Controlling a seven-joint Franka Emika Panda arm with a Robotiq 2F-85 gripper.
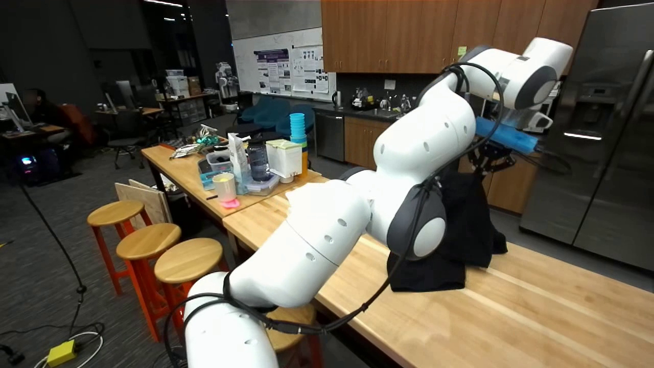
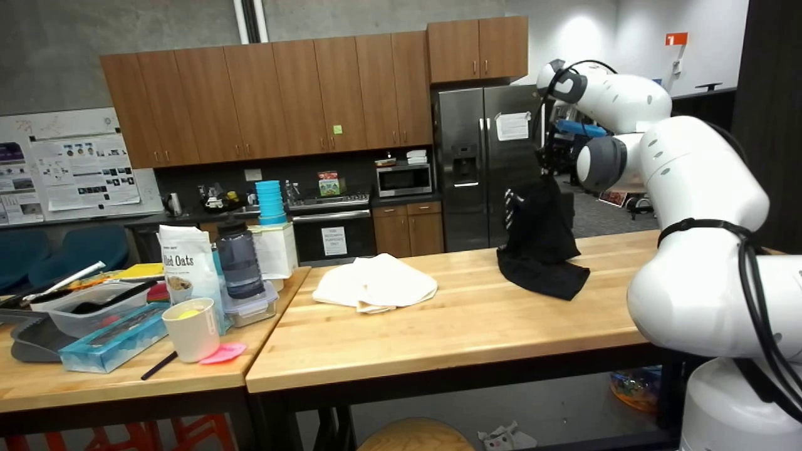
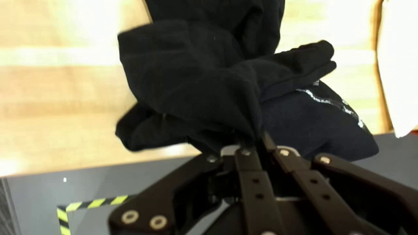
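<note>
A black garment (image 2: 539,234) hangs from my gripper, its lower part draped on the wooden table. In the wrist view the black cloth (image 3: 188,74) bunches up between the fingertips, and my gripper is shut on it. White print shows along one edge of the fabric. From exterior view 1 the cloth (image 1: 453,233) is partly behind the arm, while the gripper (image 1: 484,165) sits high above the table's far edge, below a blue cover.
A folded white cloth (image 2: 380,282) lies on the left of the table. A side table carries a mug (image 2: 192,329), a bottle (image 2: 239,259) and several containers. The table's middle is clear. A fridge (image 1: 591,135) stands beyond.
</note>
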